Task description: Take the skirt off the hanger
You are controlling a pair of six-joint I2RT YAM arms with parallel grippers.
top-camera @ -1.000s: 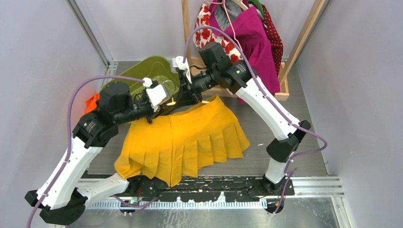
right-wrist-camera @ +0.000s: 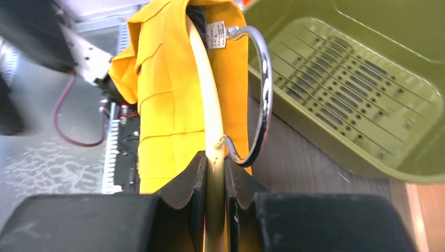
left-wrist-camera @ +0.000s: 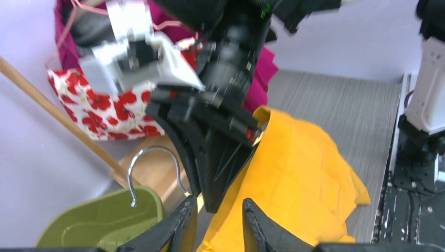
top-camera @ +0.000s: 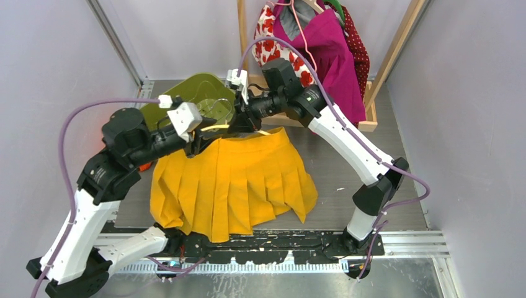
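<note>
The yellow pleated skirt (top-camera: 232, 180) hangs below both grippers in the top view, its waistband uppermost. A pale wooden hanger (right-wrist-camera: 211, 113) with a curved metal hook (right-wrist-camera: 266, 84) runs along the waistband; its far end is hidden by the cloth. My right gripper is shut on the hanger's bar beside the hook. At the skirt's left top corner, my left gripper (top-camera: 201, 141) stands open. In the left wrist view, its fingers (left-wrist-camera: 183, 226) are spread apart, with hanger and skirt beyond them.
Behind the grippers sits a green basket (top-camera: 201, 84). Magenta (top-camera: 338, 62) and red-patterned clothes (top-camera: 265, 53) hang from a wooden rack (top-camera: 397, 43) at the back. Grey floor (top-camera: 366, 167) lies clear to the right of the skirt.
My left gripper has shifted left, and more of the hanger shows between the two grippers. The skirt's right hem has swung left. The right arm has barely moved.
</note>
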